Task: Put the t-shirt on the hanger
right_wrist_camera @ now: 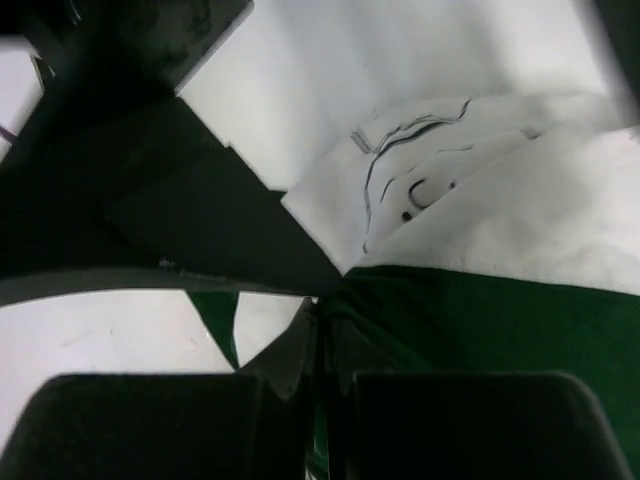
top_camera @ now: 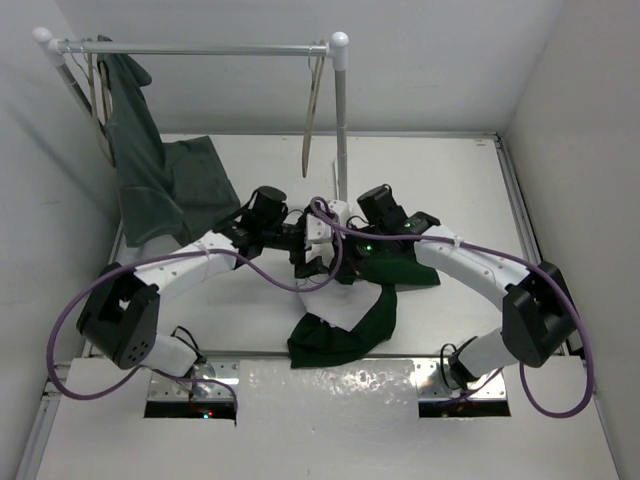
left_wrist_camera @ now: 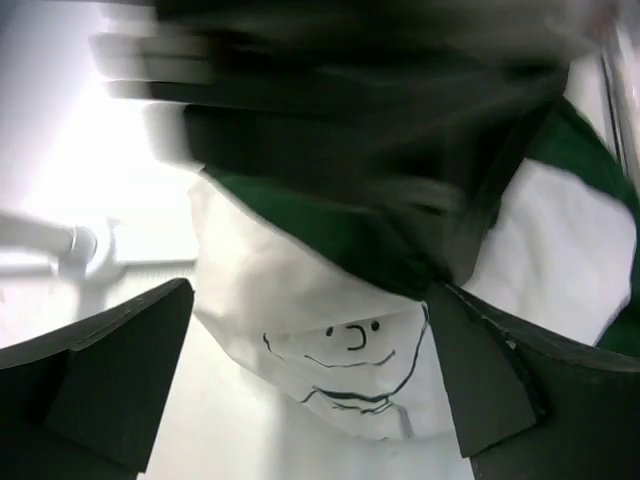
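Observation:
The t-shirt (top_camera: 340,304), white with dark green sleeves, lies crumpled on the table below the rack. A drawn face (left_wrist_camera: 362,335) shows on its white cloth in the left wrist view. My left gripper is open above the shirt, its fingers wide apart with no cloth visibly clamped. Right beside it, my right gripper is shut on green cloth (right_wrist_camera: 450,315), which gathers at its fingertips. One dark finger (right_wrist_camera: 220,220) of the left gripper reaches close to that spot. An empty wooden hanger (top_camera: 314,115) hangs at the rack's right end.
The rack's rail (top_camera: 190,49) runs across the back, its right post (top_camera: 342,130) standing close behind both grippers. A dark green garment (top_camera: 150,150) hangs at the left end. The two arms nearly touch; table at the far right is clear.

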